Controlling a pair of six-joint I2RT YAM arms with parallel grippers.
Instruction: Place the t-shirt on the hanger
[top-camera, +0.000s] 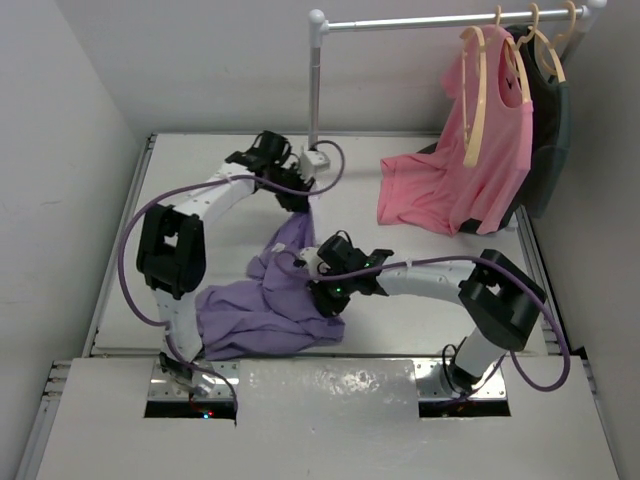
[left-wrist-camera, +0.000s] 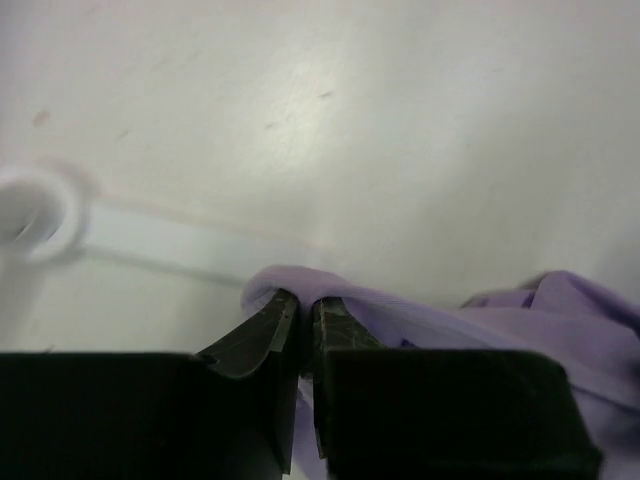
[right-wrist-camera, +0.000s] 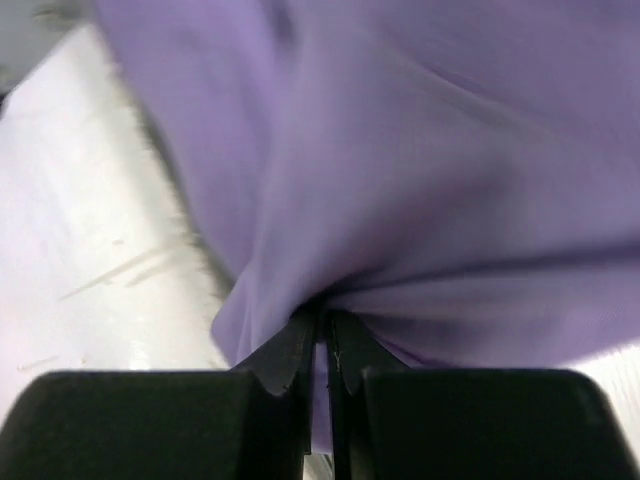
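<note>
The purple t-shirt (top-camera: 255, 315) lies bunched on the table, one part pulled up toward the back. My left gripper (top-camera: 298, 195) is shut on that raised part near the rack's foot; in the left wrist view a fold of purple cloth (left-wrist-camera: 480, 325) runs from between its fingers. My right gripper (top-camera: 325, 290) is shut on the shirt's nearer part, with blurred cloth (right-wrist-camera: 420, 180) filling the right wrist view. Wooden hangers (top-camera: 477, 110) hang on the rail at the right.
The white rack (top-camera: 450, 19) stands at the back, with a pink shirt (top-camera: 430, 195) and dark garments (top-camera: 548, 150) at its right. Bare table shows at the back left and right of my right arm.
</note>
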